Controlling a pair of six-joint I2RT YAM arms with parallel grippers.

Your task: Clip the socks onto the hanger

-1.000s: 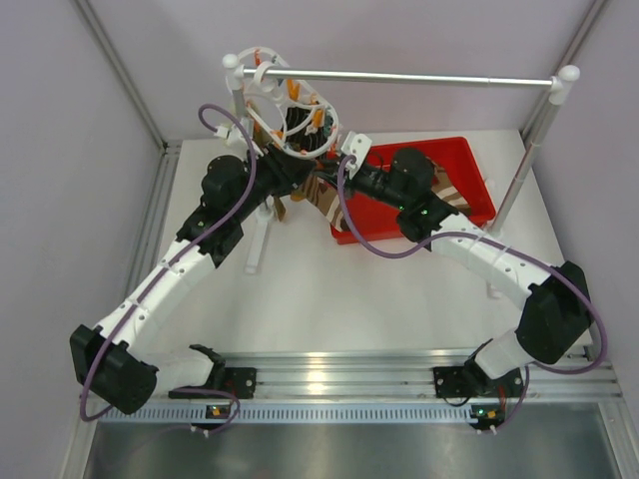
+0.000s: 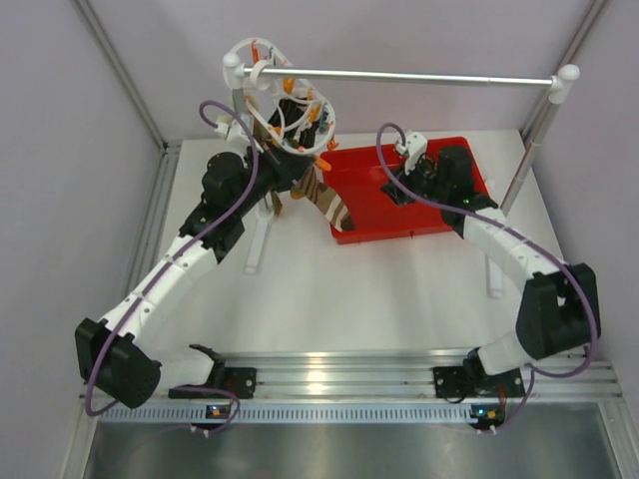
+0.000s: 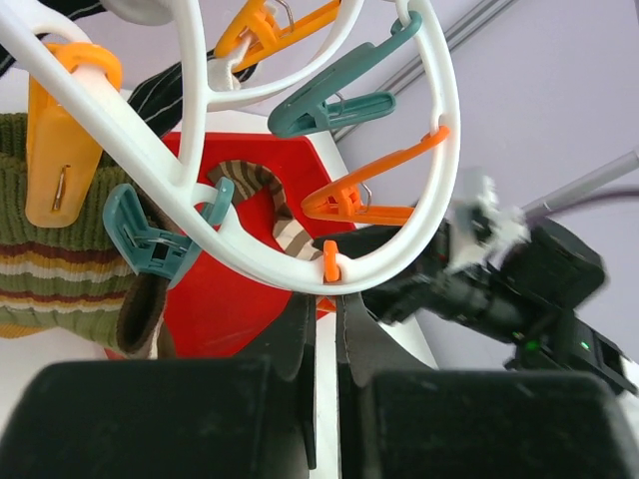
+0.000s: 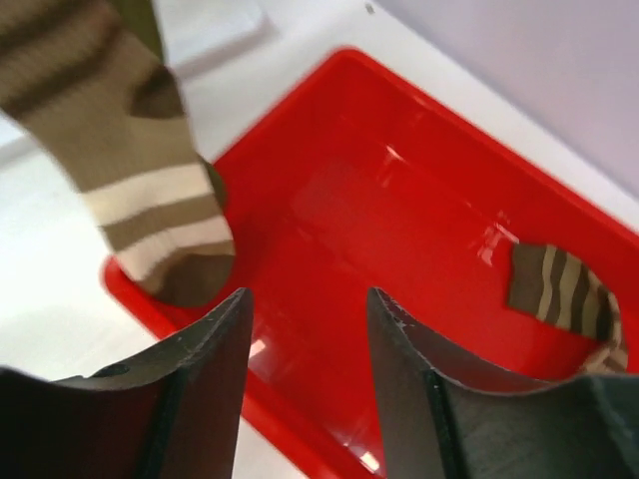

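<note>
The white round hanger [image 2: 310, 135] with orange and green clips hangs from the rail at upper left. In the left wrist view, my left gripper is shut on an orange clip [image 3: 330, 261] at the hanger's near rim. A brown-and-cream striped sock [image 2: 329, 203] dangles below the hanger, its lower end over the bin's left edge; its top is hidden in the top view. My right gripper is open above the red bin [image 4: 329, 190], nothing between its fingers. Another striped sock [image 4: 559, 289] lies in the bin's right part.
A green striped sock [image 3: 60, 259] hangs from the hanger near more clips, including a green one [image 3: 150, 235]. The silver rail [image 2: 419, 76] stands over the bin, its right post [image 2: 524, 165] beside it. White table in front of the bin is clear.
My right gripper has moved away from the hanger and the hanging sock, rightward over the bin. The left arm has stayed nearly in place at the hanger.
</note>
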